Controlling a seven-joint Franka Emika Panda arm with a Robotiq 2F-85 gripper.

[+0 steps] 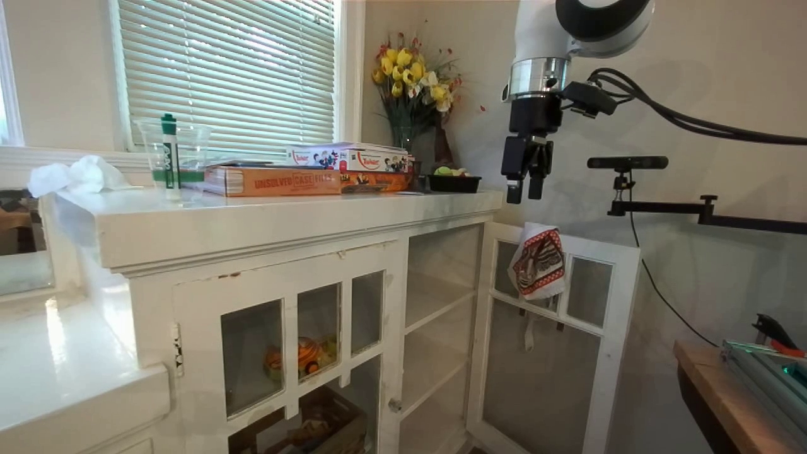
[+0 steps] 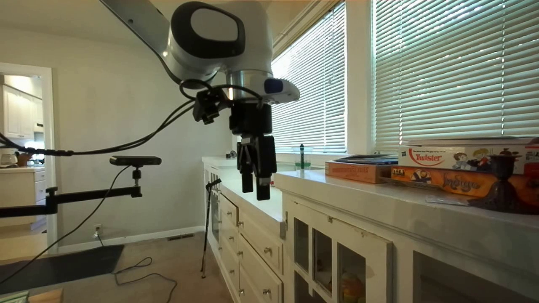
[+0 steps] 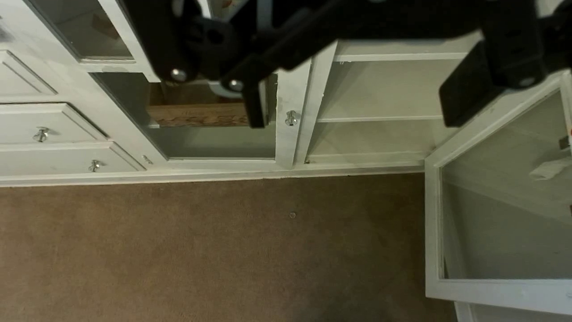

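Pointing down in the air, my gripper (image 1: 525, 190) is in front of the white cabinet, with the open glass door (image 1: 545, 363) below it in exterior view 1. A white cloth with a red and dark print (image 1: 541, 265) hangs over that door's upper part. In the wrist view the gripper is open, its fingers wide apart and nothing between them. Behind the fingers show the bare shelves (image 3: 383, 119) of the open compartment. The neighbouring cabinet door (image 3: 292, 96) looks closed; a wooden box (image 3: 198, 114) shows through its glass.
On the cabinet top (image 1: 287, 213) stand game boxes (image 1: 276, 181), a green marker (image 1: 169, 155), crumpled white tissue (image 1: 79, 175), a black tray (image 1: 454, 182) and flowers (image 1: 412, 75). A camera on an arm (image 1: 628, 162) juts in from the right. Carpet (image 3: 214, 247) below is clear.
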